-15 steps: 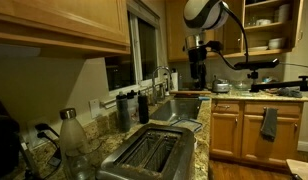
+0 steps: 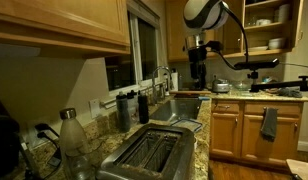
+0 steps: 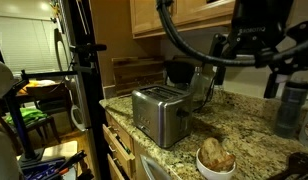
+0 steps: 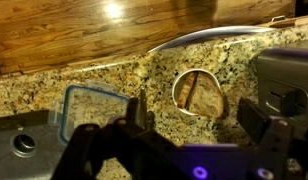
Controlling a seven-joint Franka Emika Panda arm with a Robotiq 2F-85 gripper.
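In the wrist view my gripper stands open high above the counter. Its two dark fingers [image 4: 142, 106] are spread wide, with no object held between them. Below the gap sits a white bowl [image 4: 177, 92] with pieces of bread [image 4: 204, 96] in it. Exterior view 2 has the same bread [image 3: 215, 154] heaped in the bowl [image 3: 214, 174] at the counter's front. Close by is a silver toaster [image 3: 159, 112], its top slots empty-looking in exterior view 1. There, my arm reaches in from the upper right and the gripper [image 2: 197, 76] hangs well above the counter.
A sink [image 4: 24, 150] and a clear tray [image 4: 89, 108] lie left of the bowl in the wrist view. A metal bottle [image 2: 73, 135] and dark bottles [image 2: 143, 107] stand along the wall. Speckled counter [image 3: 184, 150] shows bare between toaster and bowl.
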